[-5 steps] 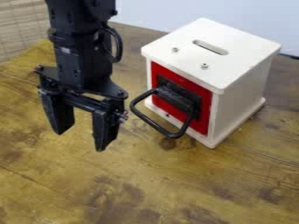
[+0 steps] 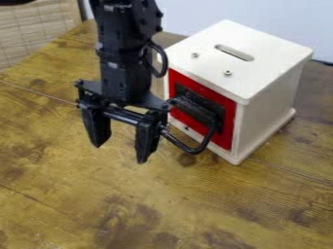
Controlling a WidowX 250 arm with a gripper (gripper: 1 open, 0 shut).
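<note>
My black gripper [image 2: 121, 134] hangs over the wooden table, left of the white box, its two fingers apart with nothing visible between them. The white box [image 2: 244, 58] has a slot and two screws on top and a red front panel [image 2: 227, 139] with a dark fitting in it. A black loop handle juts out from that front toward the lower left, passing partly behind or beside my gripper's right side; whether they touch I cannot tell.
Bare wooden table [image 2: 130, 204] fills the foreground and the area right of the box. A woven mat [image 2: 26, 34] lies at the top left, and a pale wall stands behind.
My gripper has moved to the right, toward the box's handle, and slightly back from the camera. The box looks unmoved.
</note>
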